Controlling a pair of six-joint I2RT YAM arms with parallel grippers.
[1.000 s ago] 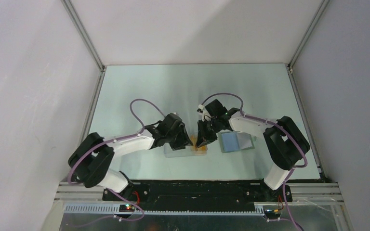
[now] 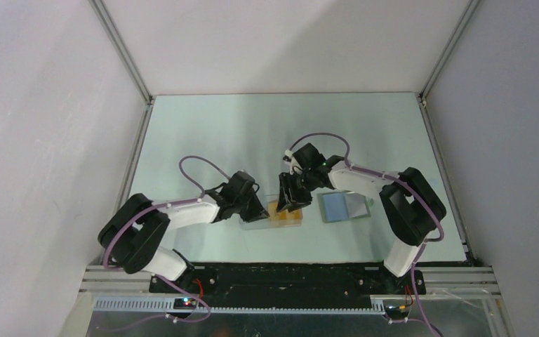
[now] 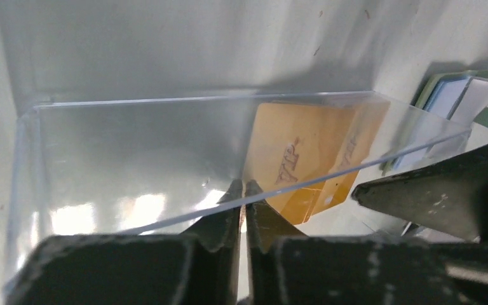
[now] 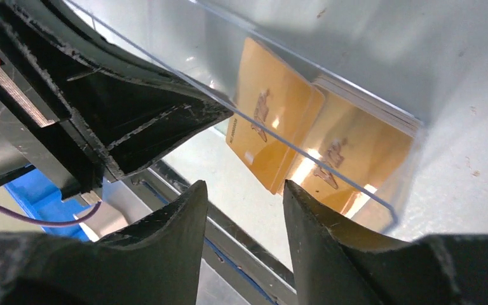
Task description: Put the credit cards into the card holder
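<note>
Several orange cards [image 2: 293, 215] lie in a clear box [image 2: 254, 225] at the table's front middle; in the right wrist view one card [image 4: 258, 108] overlaps another card [image 4: 349, 155], tilted. The open green card holder [image 2: 335, 208], with a blue and a pale pocket, lies right of the box. My left gripper is at the box's near edge, its fingers close together with only a narrow slit and no card visible between them. My right gripper stands open by the box's right part, nothing between its fingers.
Both grippers crowd together over the small box, whose thin clear walls stand up around the cards. The back of the white table [image 2: 217, 126] is bare. A dark rail [image 2: 288, 277] runs along the front edge.
My left gripper has moved left and toward the front, and its fingers have come together.
</note>
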